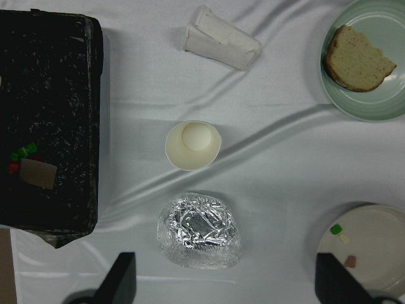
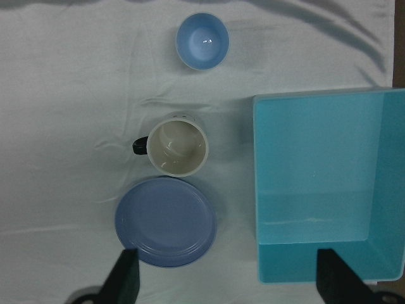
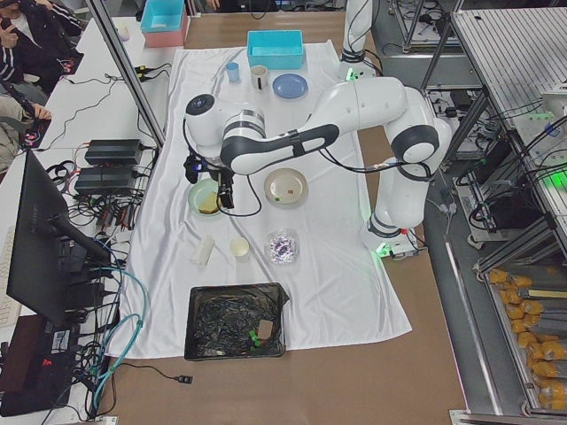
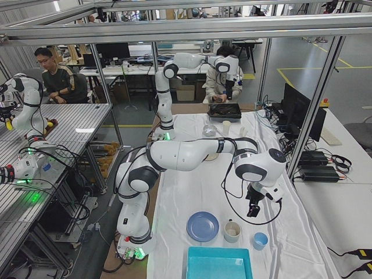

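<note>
My left gripper is open and empty above the table. The left wrist view shows a foil-covered bundle (image 1: 197, 229), a cream cup (image 1: 193, 145), a white wrapped item (image 1: 221, 39), a green plate (image 1: 361, 107) with bread (image 1: 354, 57), and a pale plate (image 1: 373, 247) with small pieces. My right gripper also stands open and empty, over the other end, above a blue plate (image 2: 166, 221), a mug (image 2: 176, 147), a blue cup (image 2: 202, 41) and a teal bin (image 2: 316, 171).
A black tray (image 1: 47, 95) with small coloured pieces and cardboard lies at one end of the white cloth (image 3: 345, 301). Monitors (image 3: 40, 248) and cables crowd the neighbouring desk. Metal frame posts stand beside the table.
</note>
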